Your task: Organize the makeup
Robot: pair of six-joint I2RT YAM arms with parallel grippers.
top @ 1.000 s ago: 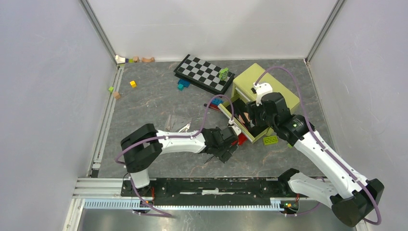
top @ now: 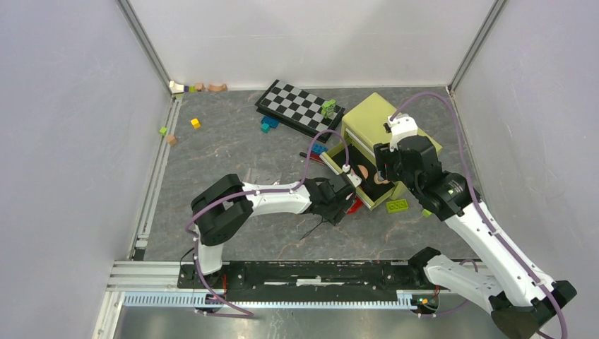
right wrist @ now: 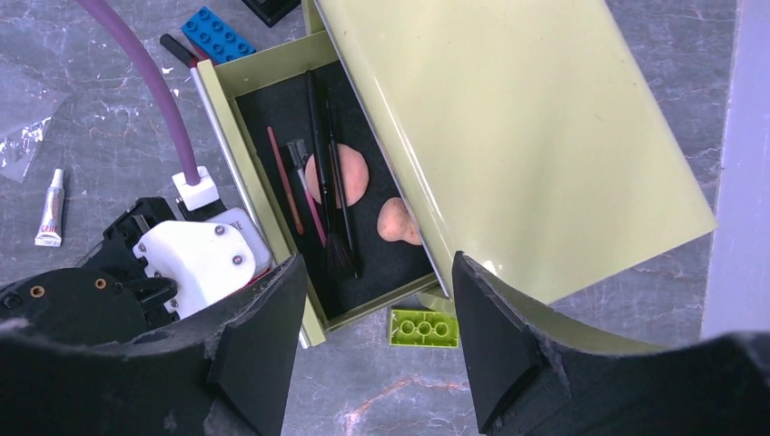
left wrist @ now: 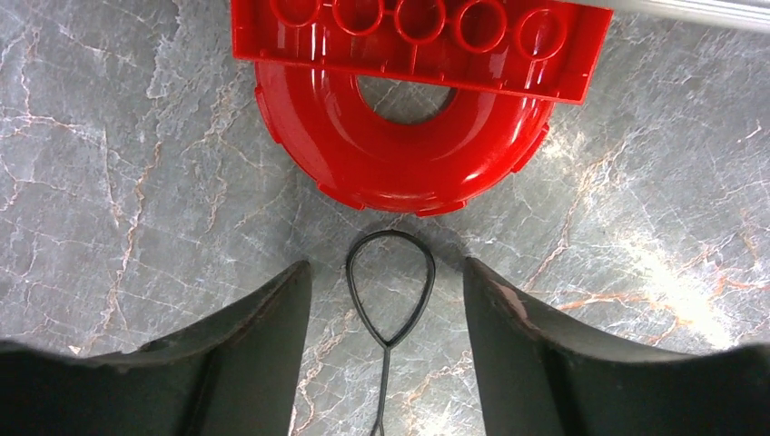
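A pale-green drawer box has its drawer pulled out, holding dark brushes, thin pink tools and round pink sponges. My right gripper hangs over it, open and empty. My left gripper is low beside the drawer, open, over a black wire loop on the table; nothing is held. In the right wrist view a small white tube lies left of the drawer, and a dark cylinder is by its back corner.
Red toy pieces lie beside my left gripper. A blue brick, a green brick and a checkerboard surround the box. The table's left part is largely clear, apart from small blocks at its edges.
My left arm has moved slightly toward the back and right. My right gripper has shifted right and toward the back, over the box.
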